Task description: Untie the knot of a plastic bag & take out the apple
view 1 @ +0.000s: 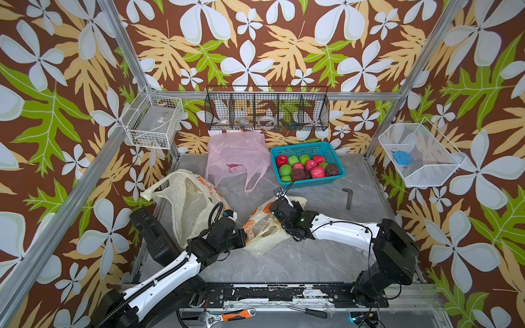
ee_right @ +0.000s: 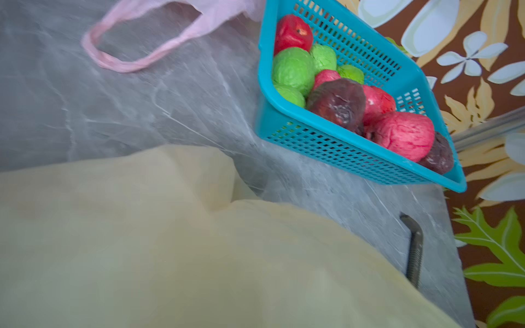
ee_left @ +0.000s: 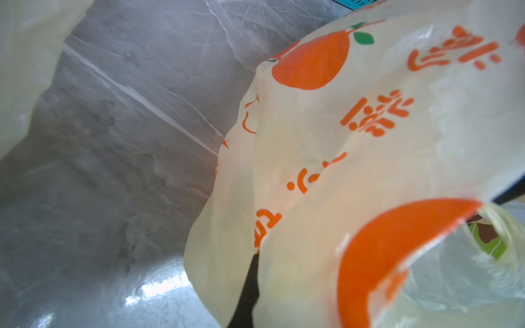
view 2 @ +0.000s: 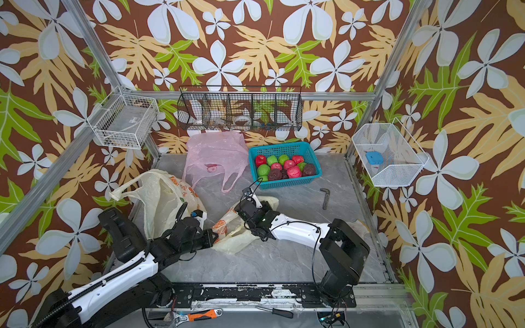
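A cream plastic bag with orange print [view 1: 263, 243] lies at the middle front of the table. My left gripper [view 1: 244, 239] is at its left edge, shut with thin film pinched at the dark finger [ee_left: 250, 292]. My right gripper [view 1: 280, 214] is down in the bag's right part; its fingertips are hidden by plastic, which also fills the lower right wrist view. What it has between its fingers cannot be seen. No apple shows in this bag now. No knot is visible either.
A teal basket [view 1: 309, 183] of red, green and dark fruit stands behind. A second cream bag [view 1: 186, 202] lies left, a pink bag [view 1: 235, 150] at the back. A hex key [view 1: 349, 199] rests at right. The front strip of table is clear.
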